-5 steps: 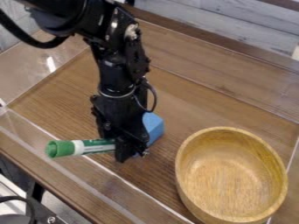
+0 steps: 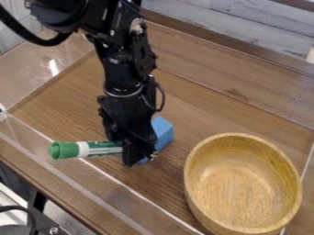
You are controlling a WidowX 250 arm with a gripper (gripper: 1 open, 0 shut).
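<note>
My black gripper point(image 2: 130, 145) is low over the wooden table, shut on a green marker point(image 2: 69, 150) with a white band, which points out to the left. Right behind the fingers is a blue block point(image 2: 161, 129), partly hidden by the gripper; whether they touch is unclear.
A large yellow bowl point(image 2: 243, 183) stands at the front right of the table point(image 2: 221, 101). The back and left of the table are clear. A clear edge runs along the left and front, with a black cable at the lower left corner.
The gripper and marker have shifted very slightly, the marker's green end a little higher than a second ago. The block and bowl look unmoved.
</note>
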